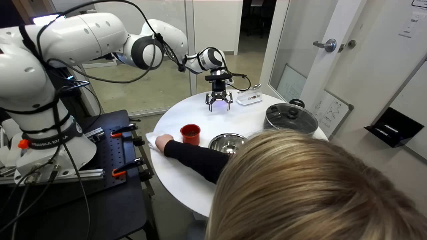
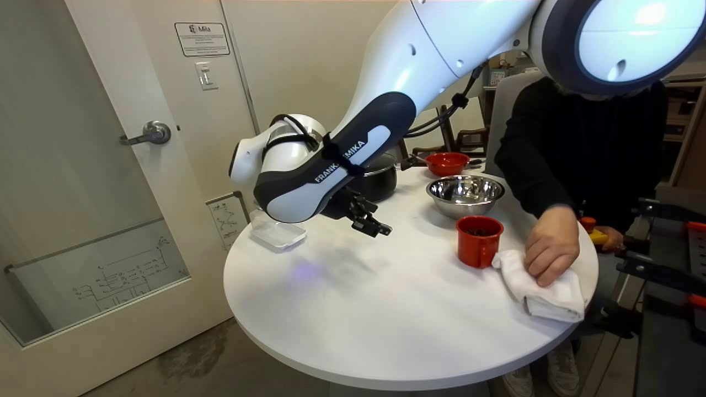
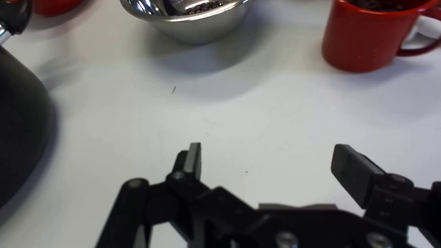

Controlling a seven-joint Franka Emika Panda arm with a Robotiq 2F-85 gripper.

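My gripper (image 1: 219, 108) is open above the white round table (image 2: 370, 311), with nothing between its wide-set fingers (image 3: 192, 159). A red mug (image 2: 477, 245) with dark contents stands upright, apart from the gripper, and lies at the upper right of the wrist view. Beside it is a steel bowl (image 2: 465, 195); dark beans and part of a utensil show inside it in the wrist view. A person's hand (image 2: 552, 245) rests on a folded white cloth (image 2: 559, 298) close to the mug.
A dark pot with a glass lid (image 1: 292, 120) stands on one side, and a clear container (image 2: 278, 231) sits near the far edge. A red bowl (image 2: 447, 163) is behind the steel bowl. The person's arm (image 1: 196, 158) reaches across the table. Bare table lies under the gripper.
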